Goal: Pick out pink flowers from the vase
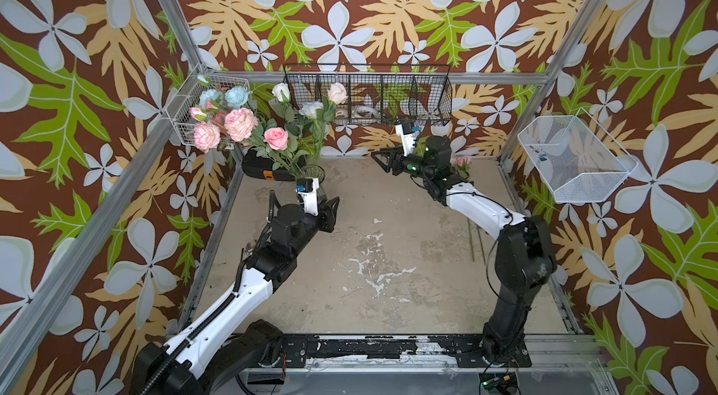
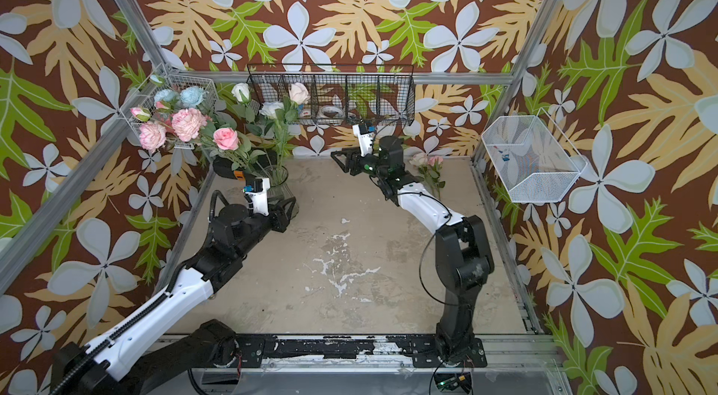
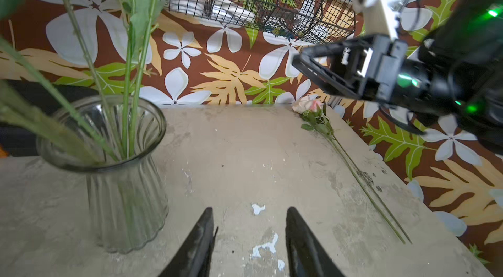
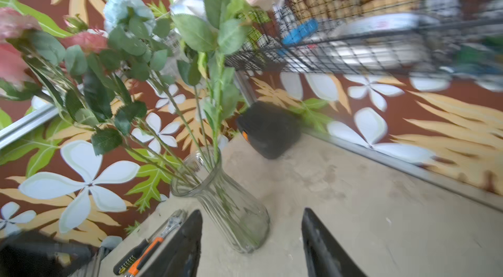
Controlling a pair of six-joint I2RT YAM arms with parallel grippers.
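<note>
In the top left view the glass vase stands near the back left, holding several flowers. A pink rose leans from it to the left; larger pink blooms and blue ones hang further left, and white roses rise above. The left wrist view shows the vase left of my left gripper, whose fingers are apart with bare table between them. My right gripper also has parted, empty fingers; the vase stands just beyond its left finger in that wrist view. Cut pale and pink roses lie on the table at right.
Wire baskets hang at back: a black one, a white one behind the blooms, and a white mesh one at right. A black case sits behind the vase. The table's middle is clear.
</note>
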